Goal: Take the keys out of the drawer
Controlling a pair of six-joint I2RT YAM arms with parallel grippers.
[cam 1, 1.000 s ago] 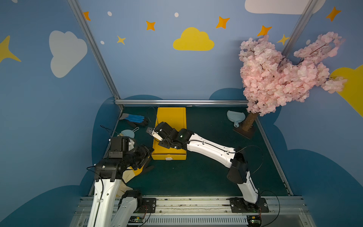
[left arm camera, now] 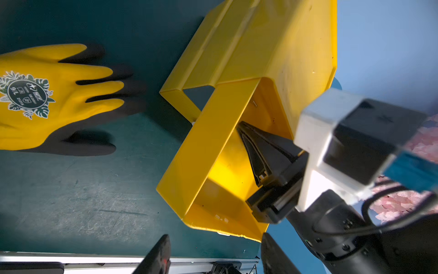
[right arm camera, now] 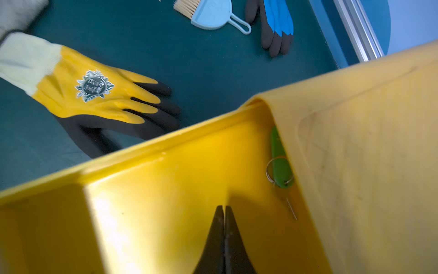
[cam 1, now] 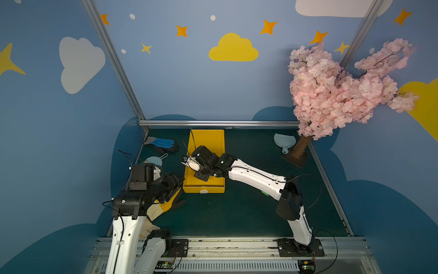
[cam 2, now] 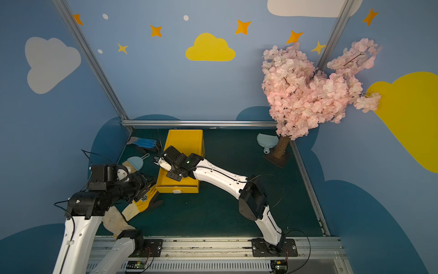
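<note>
The yellow drawer box (cam 1: 212, 141) stands mid-table, its drawer pulled out toward the front. Inside the drawer (right arm camera: 173, 196), in the right wrist view, a green key tag (right arm camera: 279, 157) with a metal ring lies near the box's top panel. A thin metal piece, perhaps a key, shows below the ring. My right gripper reaches into the drawer with its fingertips together and nothing between them; the tag lies to its right in that view. To the left of the box, my left gripper holds its fingers apart, empty, facing the drawer's side.
A yellow-black glove (left arm camera: 59, 96) lies left of the box. Farther back are a blue glove (cam 1: 162, 143) and a light-blue brush. At the back right stand a blossom tree (cam 1: 298, 153) and a dustpan (cam 1: 285, 141). The front right table is clear but for a green object partly hidden under the right arm.
The left arm shows only a slight shift.
</note>
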